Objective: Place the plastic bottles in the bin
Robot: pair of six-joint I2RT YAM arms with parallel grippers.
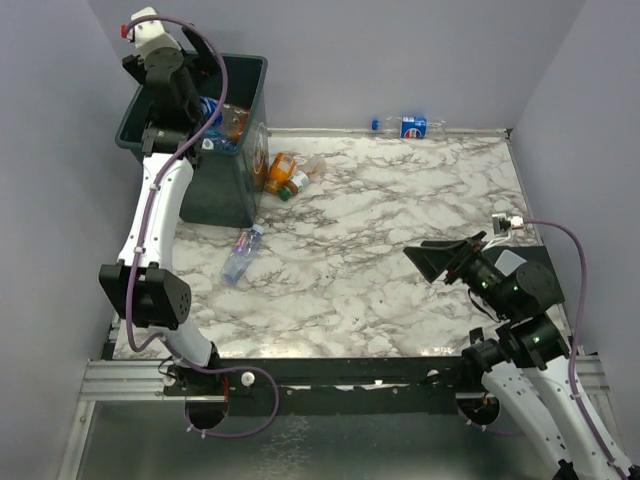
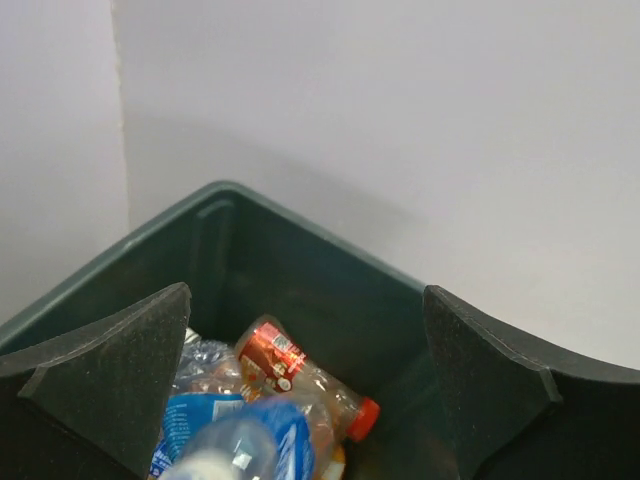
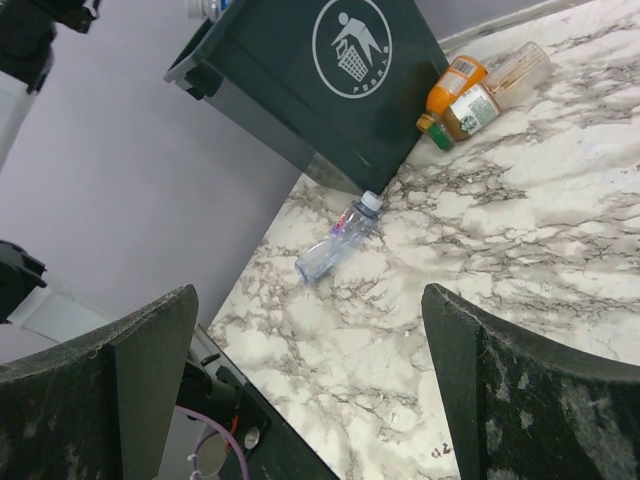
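My left gripper (image 1: 170,70) is open over the green bin (image 1: 215,190) at the back left; in the left wrist view, bottles, including a red-labelled one (image 2: 295,365) and a blurred blue-labelled one (image 2: 240,445), show inside it between the fingers. An orange bottle (image 1: 279,172) and a green-capped bottle (image 1: 299,179) lie beside the bin, a clear bottle (image 1: 241,255) in front of it, and a Pepsi bottle (image 1: 410,127) at the back wall. My right gripper (image 1: 437,258) stands open over the worktop's right side with nothing between its fingers.
The marble worktop (image 1: 350,260) is clear in the middle. Grey walls close it in at left, back and right. A dark flat object (image 1: 530,255) lies behind the right arm.
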